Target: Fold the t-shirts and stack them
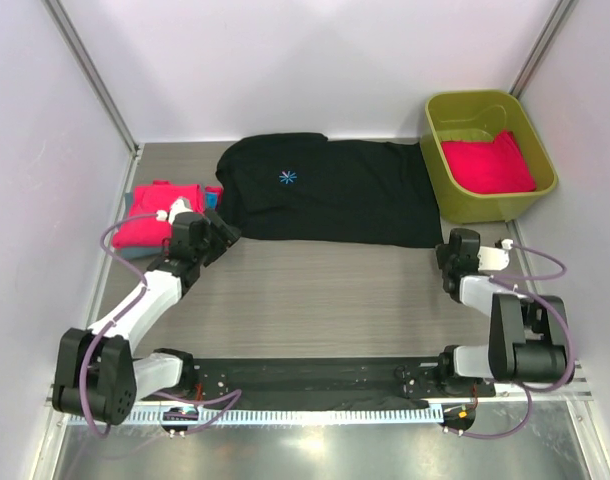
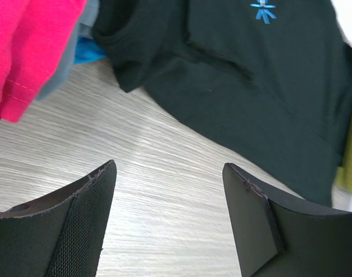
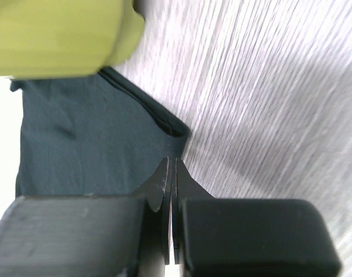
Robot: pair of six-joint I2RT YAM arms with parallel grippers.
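Note:
A black t-shirt with a blue star print lies flat along the back of the table, folded lengthwise. Over its near right corner, in the right wrist view, my right gripper is shut with its fingertips together and no cloth between them. That corner of the black shirt lies flat just past the tips. At the left, my left gripper stands open above bare table, near the shirt's left end. Beside it is a stack of folded shirts, a red one on top with grey-blue cloth under it.
A green bin stands at the back right, touching or very near the black shirt's right end; red cloth lies inside it. The table's middle and front are clear.

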